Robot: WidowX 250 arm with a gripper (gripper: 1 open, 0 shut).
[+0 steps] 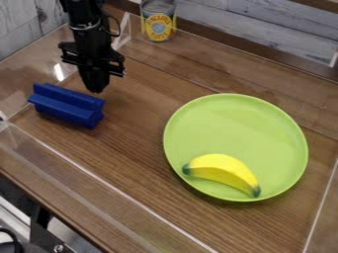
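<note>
My black gripper [95, 73] hangs at the upper left, its tips just above and behind a blue block [67, 106] that lies on the wooden table [158, 79]; I cannot tell how far its fingers are apart. A green plate [235, 128] fills the right side, with a yellow banana [222, 172] lying on its lower part.
A can with a yellow label [157, 25] stands at the back, near the white plank wall. The middle of the table between block, can and plate is clear. The table's front edge runs along the lower left.
</note>
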